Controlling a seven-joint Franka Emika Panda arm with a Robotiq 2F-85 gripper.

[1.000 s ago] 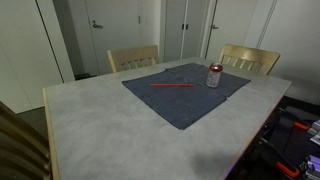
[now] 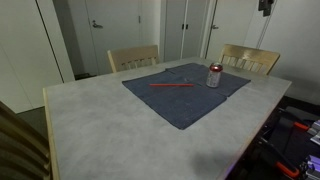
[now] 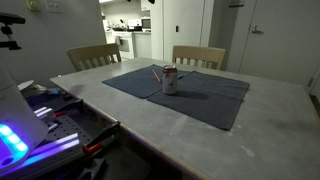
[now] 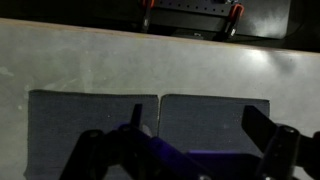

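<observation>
Dark grey cloths (image 2: pixel 185 95) lie spread flat on the table, and two of them (image 4: pixel 90 125) show side by side in the wrist view. A can (image 2: pixel 214 75) with a red top stands upright on the cloth; its printed label (image 3: pixel 169 82) faces the second exterior camera. A thin red stick (image 2: pixel 171 85) lies on the cloth, left of the can in the first exterior view. High over the table, my gripper is open, its black fingers wide apart and nothing seen between them. In the wrist view the can cannot be made out clearly.
The pale table (image 2: pixel 90 120) has wide bare room beside the cloths. Wooden chairs (image 3: pixel 199 58) stand around it. A dark metal frame (image 4: pixel 210 18) runs along the table's edge at the robot's base.
A dark part of my gripper has come into the top right of the first exterior view and moved lower and leftward. The cloths, can and stick have stayed put.
</observation>
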